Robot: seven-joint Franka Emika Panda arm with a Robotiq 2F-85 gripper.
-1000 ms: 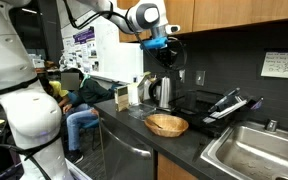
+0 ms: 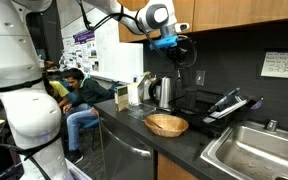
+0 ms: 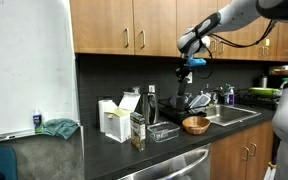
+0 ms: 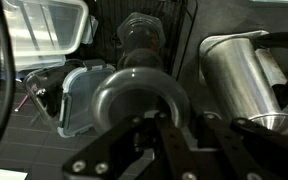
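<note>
In the wrist view a dark, round-topped object (image 4: 139,100) fills the middle, its narrower dark body running toward the top of the frame. It looks like a bottle or grinder, but I cannot tell which. My gripper (image 2: 178,58) is shut on this object, high above the counter (image 2: 189,142) near the back wall. In exterior view 2 the gripper (image 3: 184,72) hangs over the area of the black dish rack (image 3: 174,110). The finger contact is mostly hidden by the object's wide top.
A steel kettle (image 4: 236,75) stands beside the rack, with clear plastic containers (image 4: 49,25) on the other side. A wooden bowl (image 2: 166,125) sits near the counter's front edge, a sink (image 2: 249,150) to the right. Cupboards (image 2: 224,22) overhang the back.
The arm and gripper have shifted slightly to the right in exterior view 1. The bowl, kettle and rack have not moved.
</note>
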